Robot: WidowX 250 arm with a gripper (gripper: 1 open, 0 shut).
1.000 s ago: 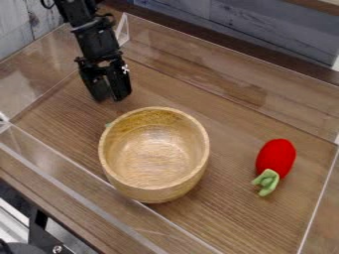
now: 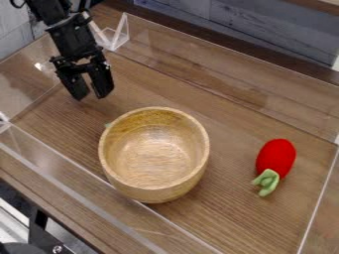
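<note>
My black gripper (image 2: 79, 79) hangs over the upper left of the wooden surface, open, with nothing visible between its fingers. A wooden bowl (image 2: 154, 151), empty, sits at the lower middle, below and to the right of the gripper. At the right lies a red object (image 2: 276, 159) with a green end, apart from the bowl.
The wooden surface (image 2: 225, 60) is clear across the upper middle and right. A pale edge runs along the left, and dark shapes show at the bottom left corner.
My gripper has moved left, away from above the bowl's upper side. The bowl and the red object are where they were.
</note>
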